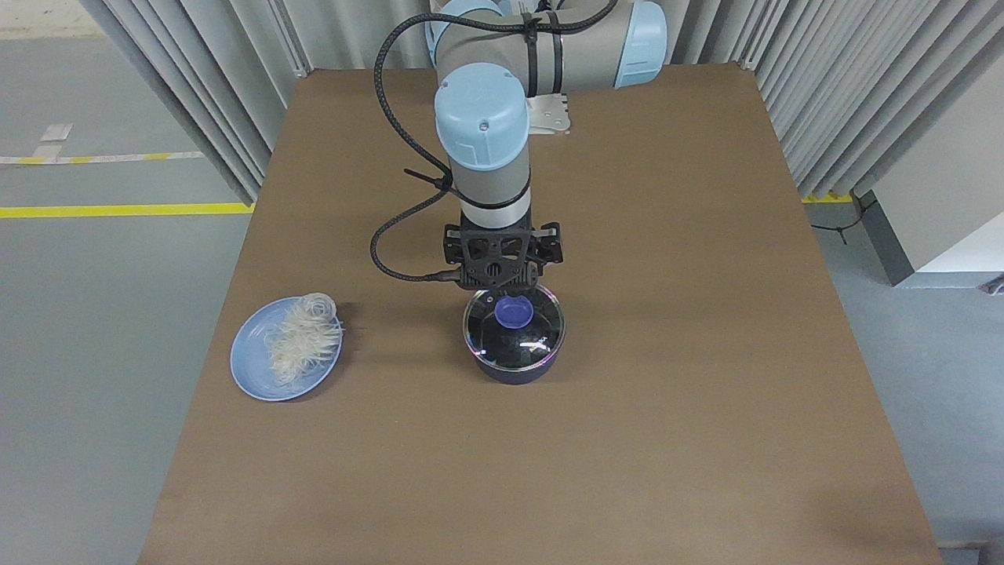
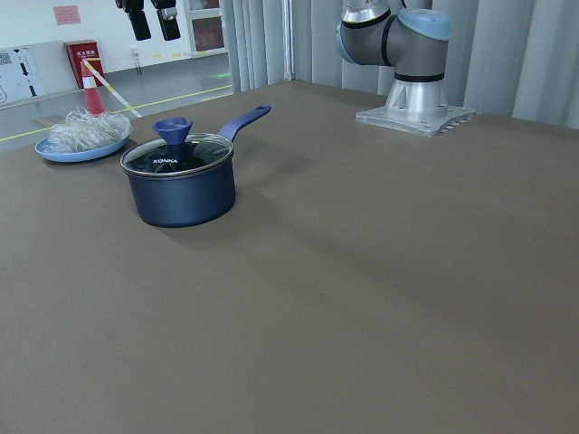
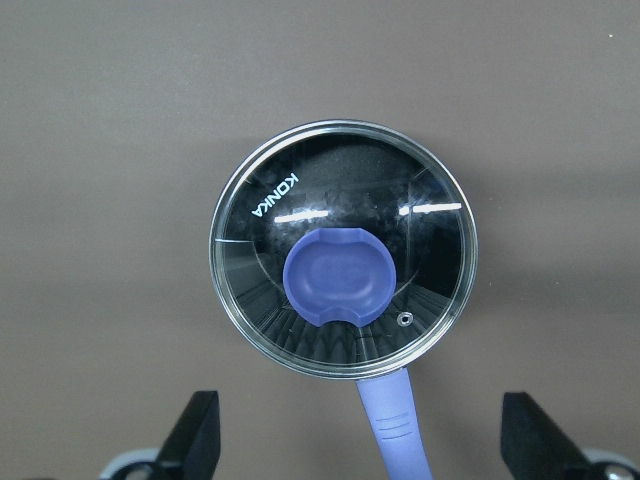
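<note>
A dark blue saucepan [image 2: 181, 199] stands on the brown table, its glass lid [image 1: 513, 344] on top with a blue knob [image 3: 339, 275] in the middle. Its blue handle [image 3: 395, 425] points toward the arm's base. My gripper hangs above the pan, open, with nothing between its two black fingers; in the left view their tips [image 2: 153, 28] show high above the lid. A blue plate [image 1: 252, 377] holding a tangle of white noodle-like strands [image 1: 303, 339] lies to the left of the pan in the front view.
The arm's base [image 2: 416, 113] stands at the back of the table [image 1: 715, 395]. The right side and the near part of the table are clear. Grey corrugated panels [image 1: 847, 85] rise behind it.
</note>
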